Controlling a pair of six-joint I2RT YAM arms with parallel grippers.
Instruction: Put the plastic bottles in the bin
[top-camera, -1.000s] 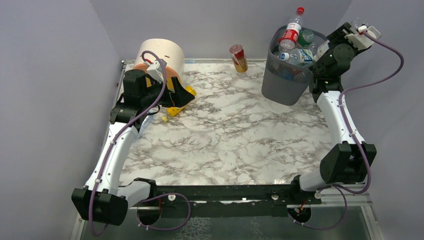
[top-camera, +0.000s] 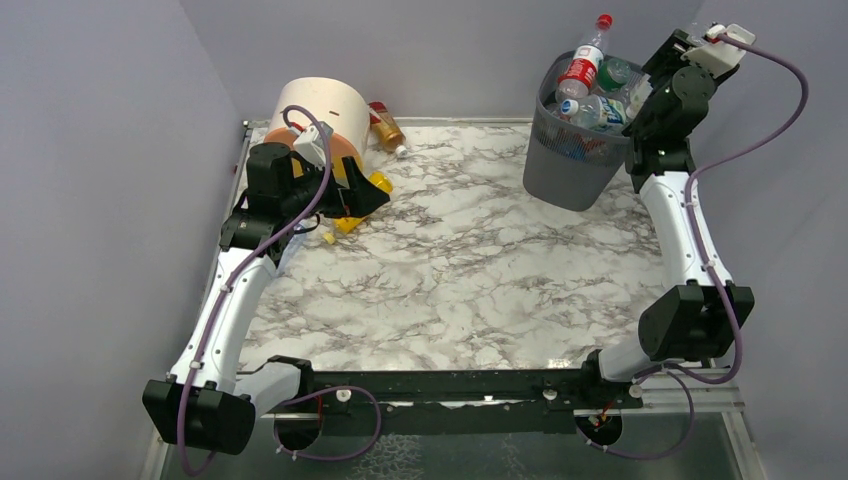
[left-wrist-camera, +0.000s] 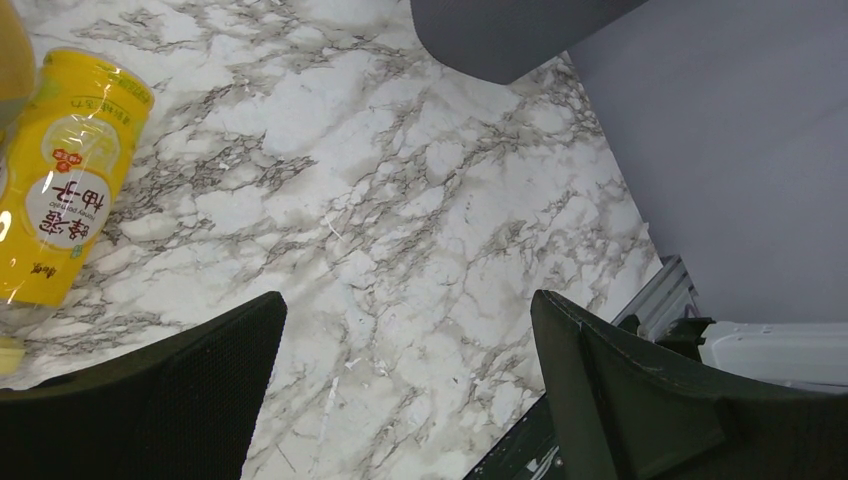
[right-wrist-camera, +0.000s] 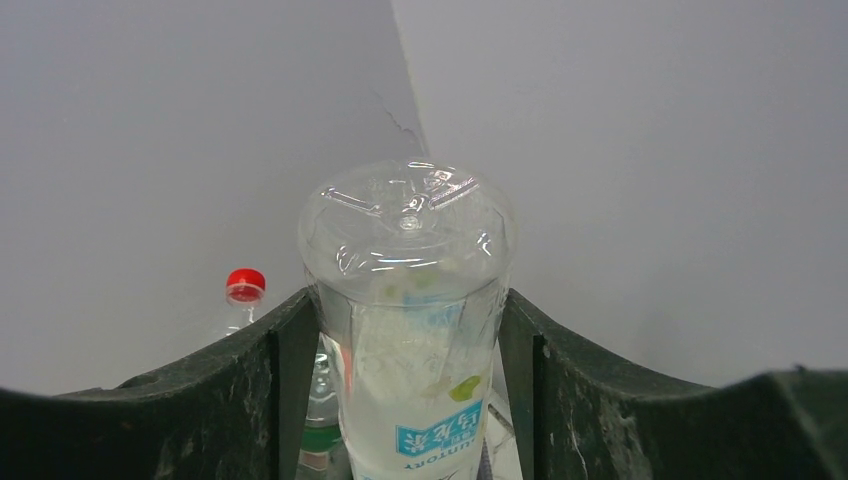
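Note:
The grey bin (top-camera: 565, 170) at the back right holds several bottles, among them a red-capped bottle (top-camera: 587, 62). My right gripper is at the bin's upper right, its fingers either side of a clear bottle (right-wrist-camera: 410, 390); whether they grip it is unclear. My left gripper is open and empty over the marble table, right of a yellow bottle (left-wrist-camera: 72, 170). An amber bottle (top-camera: 388, 128) lies at the back, left of the bin.
A cream cylindrical container (top-camera: 322, 100) lies at the back left. The middle and front of the table (top-camera: 460, 270) are clear. Grey walls border the workspace.
The amber bottle has moved left along the back of the table toward the cylinder. My right gripper has shifted slightly left. The left arm is still.

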